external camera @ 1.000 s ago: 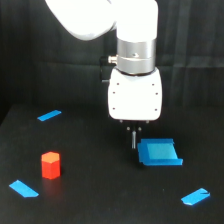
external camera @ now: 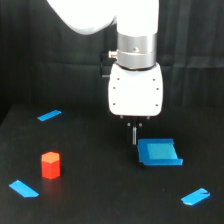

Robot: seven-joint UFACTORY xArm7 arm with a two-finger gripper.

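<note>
A small orange-red hexagonal block [external camera: 50, 165] rests on the dark table at the left. Right of centre, a blue square piece [external camera: 160, 152] lies on the table, its inside lighter than its border. The white arm comes down from the top, and its gripper [external camera: 134, 134] points downward just left of the blue square, well away from the block. The fingers are dark and thin against a dark background, so their opening is hard to make out. No object shows at their tips.
Blue tape strips lie at the back left [external camera: 49, 115], front left [external camera: 24, 188] and front right [external camera: 195, 197]. A dark curtain [external camera: 45, 60] hangs behind. The table between the block and the blue square is clear.
The arm and gripper have risen very slightly. The block, blue square and tape strips are where they were.
</note>
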